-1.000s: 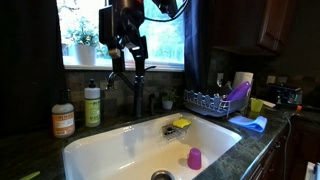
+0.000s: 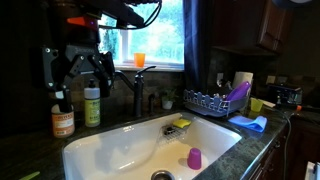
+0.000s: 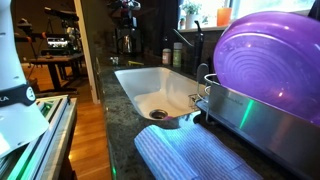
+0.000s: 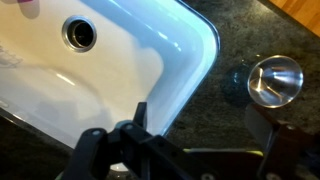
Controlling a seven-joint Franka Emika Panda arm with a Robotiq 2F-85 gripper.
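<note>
My gripper (image 2: 80, 88) is raised at the left, in front of two bottles by the back wall in exterior view 1. In the wrist view the gripper stands open, with nothing between its dark fingers. Below it are the white sink's edge (image 4: 195, 75) and the dark counter (image 4: 215, 135). A shiny, clear or metallic cup (image 4: 275, 82) rests on the counter, ahead of the right finger and apart from it. A pink cup (image 2: 194, 158) stands in the sink. A yellow sponge (image 2: 183, 122) lies at the sink's far edge.
An orange-labelled bottle (image 2: 63, 124) and a green-yellow bottle (image 2: 92, 105) stand behind the sink at left. The faucet (image 2: 139, 95) rises at the back. A dish rack (image 3: 275, 130) holds a purple bowl (image 3: 265, 60); a blue towel (image 3: 185, 152) lies on the counter.
In exterior view 1 my gripper has moved left and somewhat lower, from over the sink's back edge to in front of the bottles. The sink's contents stay put.
</note>
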